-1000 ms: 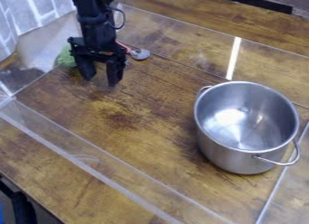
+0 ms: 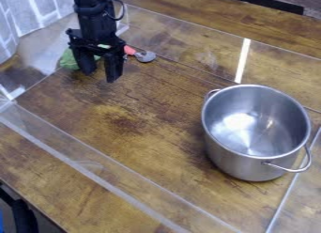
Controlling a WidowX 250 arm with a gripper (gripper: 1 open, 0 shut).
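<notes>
My black gripper (image 2: 96, 60) hangs from the arm at the upper left, low over the wooden table (image 2: 119, 133). Behind and under it lie a green object (image 2: 71, 58) and a small silver item with a red part (image 2: 143, 55), partly hidden by the gripper. I cannot tell whether the fingers are open or shut or touch either item. A large steel pot (image 2: 256, 129) with two handles stands at the right.
The middle and near left of the table are bare wood. Clear transparent edging (image 2: 245, 58) and strips border the work area, and a dark wooden edge runs along the back.
My gripper has shifted slightly left and up since about a second ago. The pot and the small items look unmoved.
</notes>
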